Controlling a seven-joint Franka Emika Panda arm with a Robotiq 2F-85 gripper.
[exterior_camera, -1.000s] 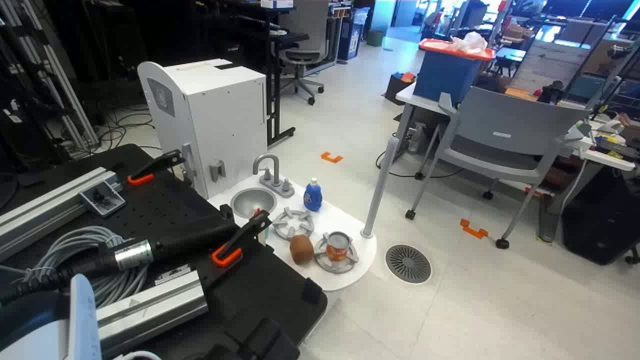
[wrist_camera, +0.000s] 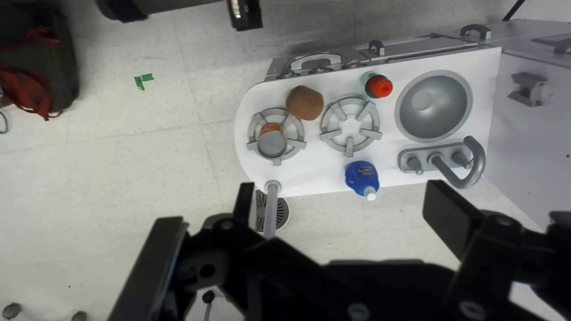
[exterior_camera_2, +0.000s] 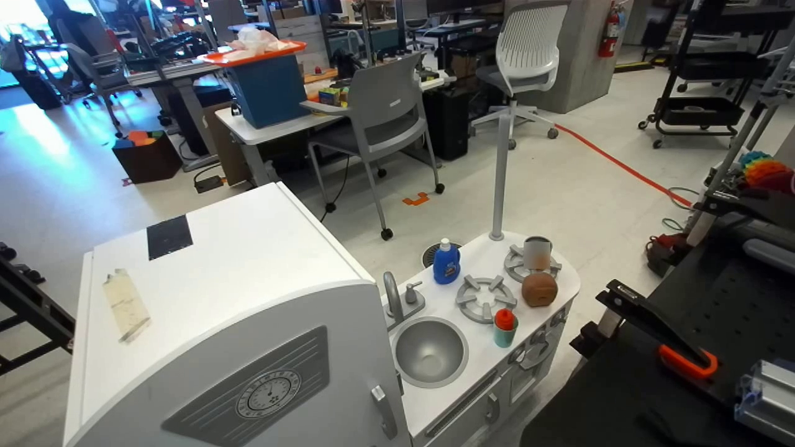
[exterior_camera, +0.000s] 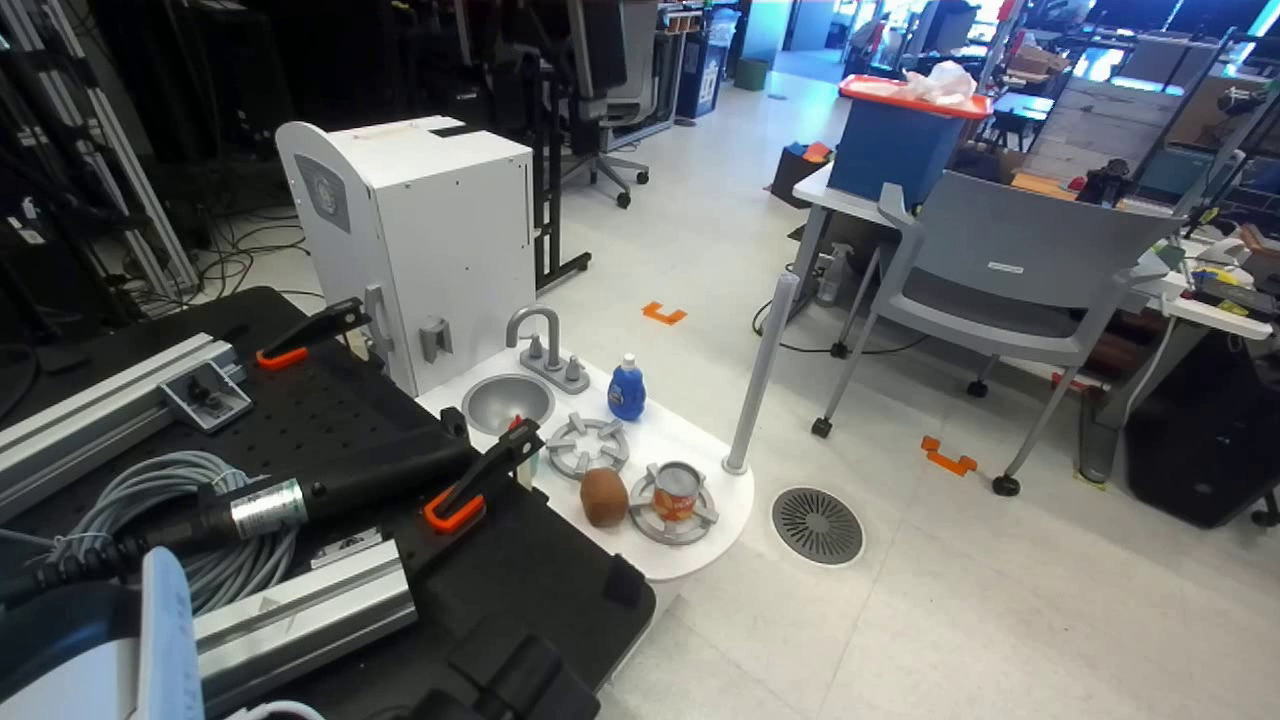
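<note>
My gripper shows in the wrist view with its two dark fingers wide apart, so it is open and empty. It looks down at a toy kitchen from well above. On the white counter (wrist_camera: 316, 171) stand a blue bottle with a white cap (wrist_camera: 362, 176), a brown rounded object (wrist_camera: 304, 102) and a red-topped, pale green container (wrist_camera: 378, 86). An orange-labelled can (wrist_camera: 272, 141) sits on one grey burner; the other burner (wrist_camera: 350, 126) is bare. The sink (wrist_camera: 434, 107) looks empty. I cannot make out the gripper in either exterior view.
A grey faucet (exterior_camera_2: 395, 298) curves beside the sink, and a tall grey post (exterior_camera_2: 500, 179) rises from the counter's far end. The white cabinet (exterior_camera: 450, 228) flanks the sink side. A black table with clamps (exterior_camera: 504, 576) borders the counter's front.
A dark upright shape now covers part of the background desk and chair at the top of exterior view 1; what it is, I cannot tell. The counter objects have stayed put.
</note>
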